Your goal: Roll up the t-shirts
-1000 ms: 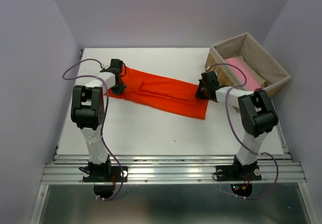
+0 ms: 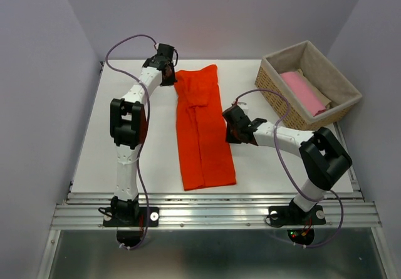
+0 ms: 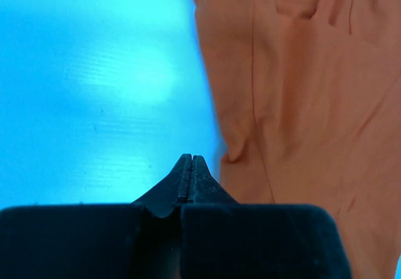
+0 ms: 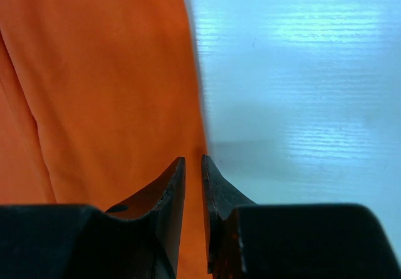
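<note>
An orange T-shirt (image 2: 207, 153) lies lengthwise on the white table, folded into a long strip with creases down it. My left gripper (image 2: 169, 78) is at its upper left edge in the top view; in the left wrist view its fingertips (image 3: 187, 160) are shut, the cloth beside them, none visibly between. My right gripper (image 2: 230, 135) is over the right edge of the strip; in the right wrist view its fingers (image 4: 219, 197) stand slightly apart at the cloth's edge, nothing seen held.
A wicker basket (image 2: 276, 91) with a grey liner and folded pink and tan cloths stands at the back right. The table (image 2: 113, 166) is clear at left and front right.
The shirt has swung from lying crosswise to lengthwise. The left gripper moved toward the back; the right gripper came toward the front.
</note>
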